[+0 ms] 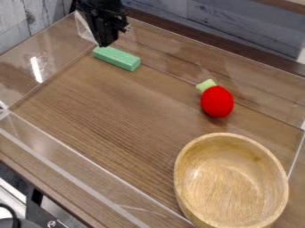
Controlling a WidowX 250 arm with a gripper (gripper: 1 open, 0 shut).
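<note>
The black gripper (103, 41) is high at the upper left of the camera view, shut, with nothing visible between its fingers. Just below and right of it a green block (117, 58) lies on the wooden table. A red round object (217, 101) rests at the right, with a small pale green piece (205, 86) behind it. An empty wooden bowl (231, 206) fills the lower right.
The table's middle and left (95, 116) are otherwise bare wood. Raised edges border the table at the back and left, with cables outside the lower left corner.
</note>
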